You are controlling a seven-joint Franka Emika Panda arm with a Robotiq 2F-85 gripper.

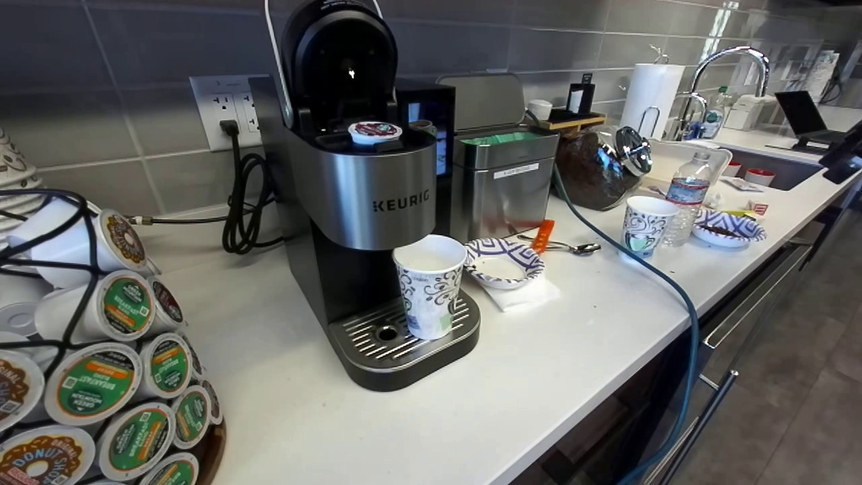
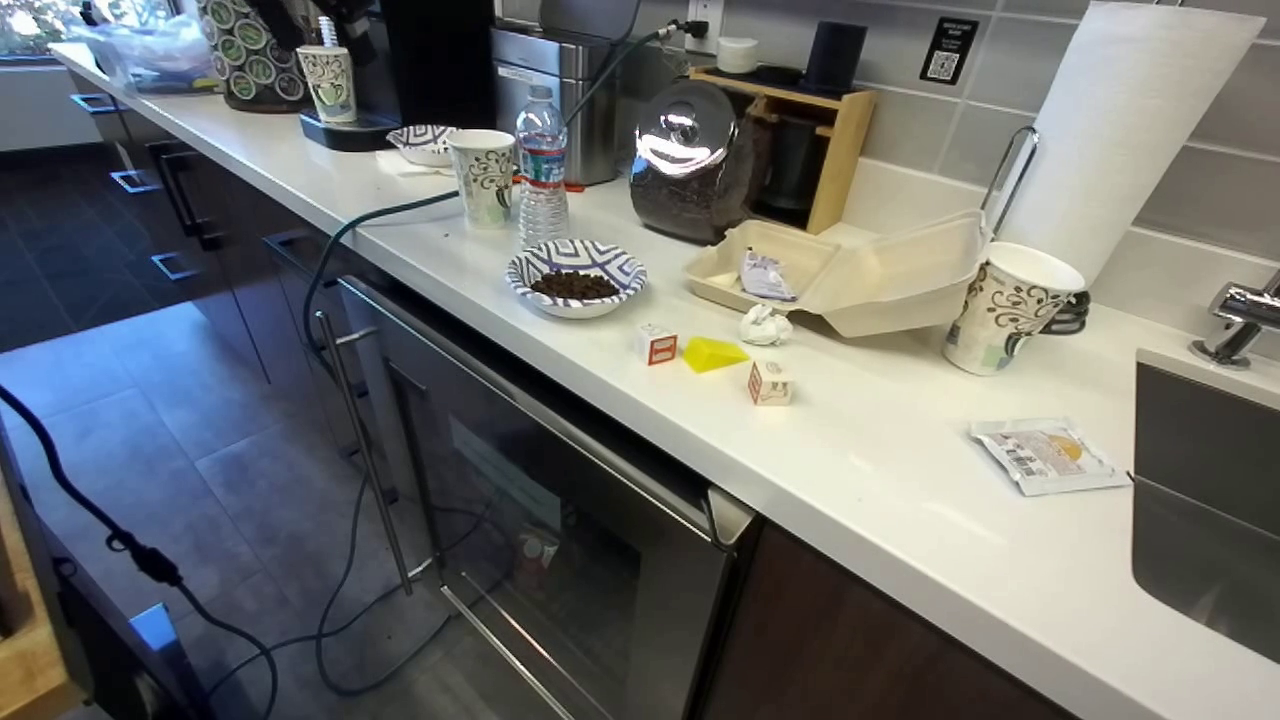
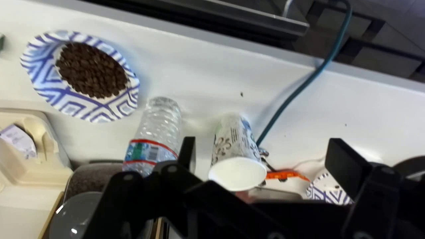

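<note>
My gripper is open, with its dark fingers spread wide at the lower part of the wrist view. Beyond the gap stands a patterned paper cup, apart from both fingers. The water bottle is partly hidden behind the left finger. A blue-and-white bowl of dark coffee beans sits at the upper left. On the coffee maker, the lid is up and a pod rests on top; another paper cup stands on its drip tray.
A blue cable drapes across the counter edge. Another bowl and an orange-handled utensil lie beside the coffee maker. Small boxes, an open takeout container and a third cup occupy the sink end. Pods crowd a rack.
</note>
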